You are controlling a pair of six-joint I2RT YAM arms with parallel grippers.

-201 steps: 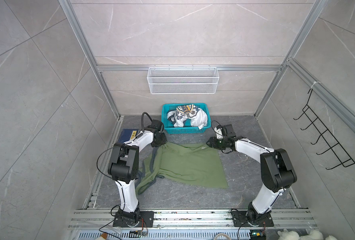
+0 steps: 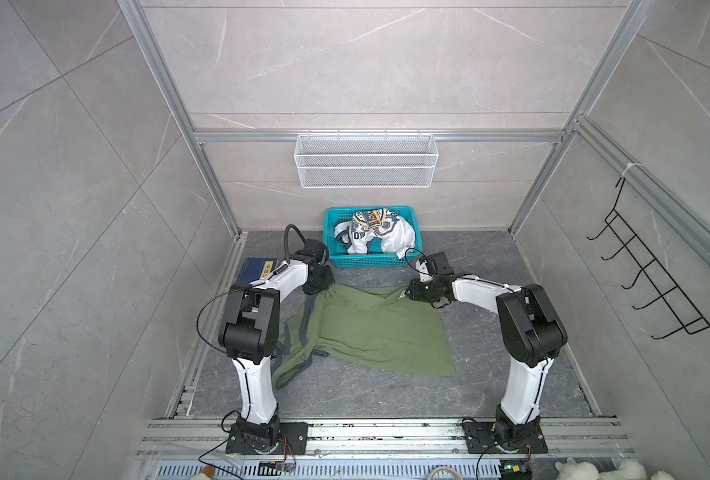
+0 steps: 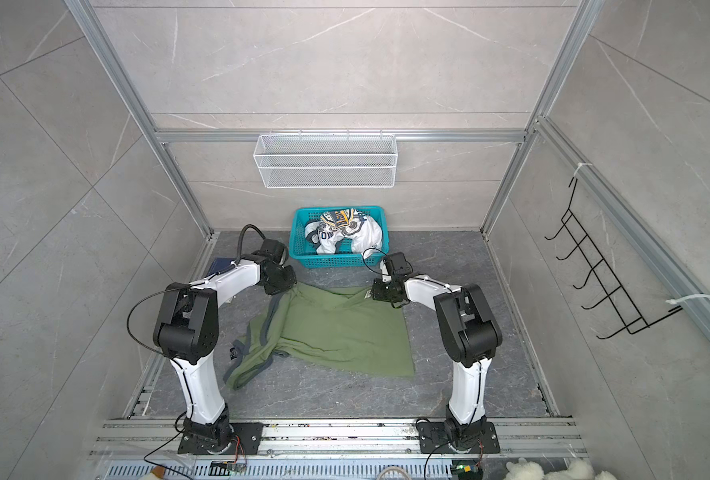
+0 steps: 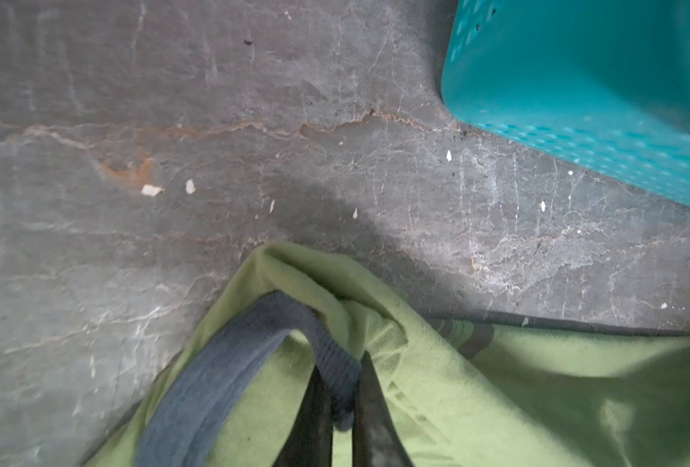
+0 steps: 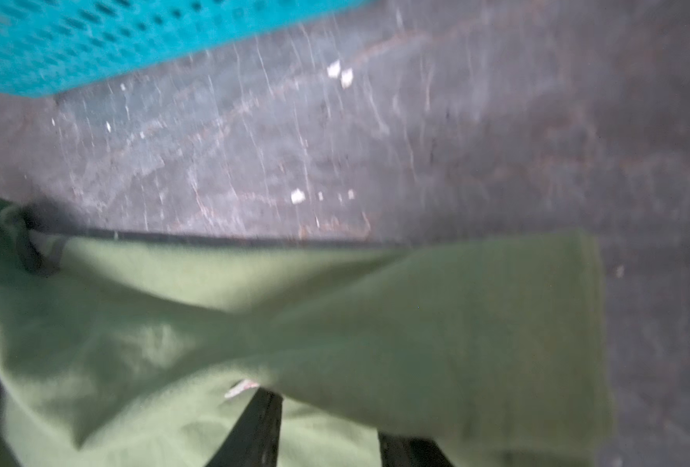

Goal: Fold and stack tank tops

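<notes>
A green tank top (image 2: 379, 332) with dark grey trim lies spread over the floor, its left part bunched and folded. At its far left corner my left gripper is shut on the dark grey trim (image 4: 282, 311), with green cloth raised around it. My right gripper stands part open at the far right edge of the cloth. A fold of green fabric (image 5: 454, 342) rises just beyond its fingers (image 5: 255, 428), and a small white tag shows beside them. Whether any cloth lies between those fingers is hard to see.
Behind the top stands a teal basket (image 2: 375, 261) holding white and patterned clothes (image 2: 379, 228). A dark blue item (image 2: 255, 270) lies at the left, behind the left arm. Grey floor (image 2: 491, 344) is bare to the right of the cloth.
My right gripper has moved left and slightly nearer along the top's far edge, and the cloth there is now lifted in a fold. The left gripper is nearly still.
</notes>
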